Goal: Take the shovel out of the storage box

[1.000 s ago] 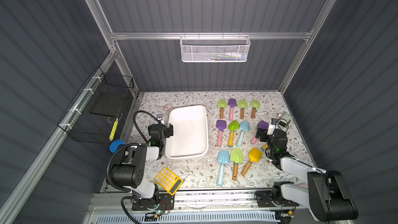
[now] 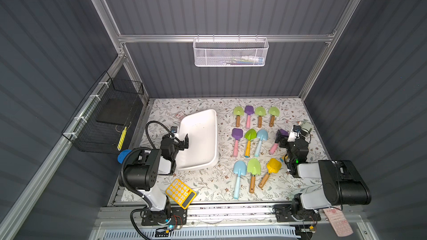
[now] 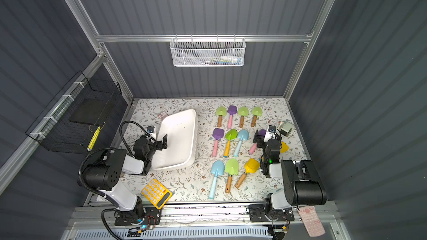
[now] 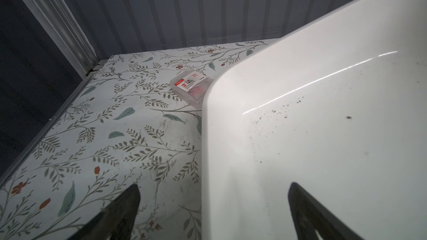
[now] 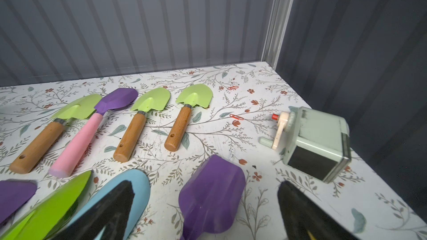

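Note:
The white storage box (image 2: 202,137) is empty, apart from some specks seen in the left wrist view. My left gripper (image 2: 182,141) is open at its left wall, with the wall (image 4: 218,160) running between the blurred fingers. Shovels lie in rows on the table right of the box: green ones (image 2: 259,112), purple-and-pink ones (image 2: 237,133), blue ones (image 2: 239,168) and a yellow one (image 2: 273,165). My right gripper (image 2: 279,140) is open over a purple shovel (image 5: 211,186) with nothing held.
A sharpener (image 5: 320,142) stands at the right edge, a calculator (image 2: 180,192) at the front left, a small clear package (image 4: 191,86) behind the box. A black wire basket (image 2: 80,137) hangs on the left wall, a white one (image 2: 209,55) at the back.
The white box has shifted left and tilted slightly since a second ago. The left arm has moved slightly with it; the right arm has swung its rear section inward since a second ago.

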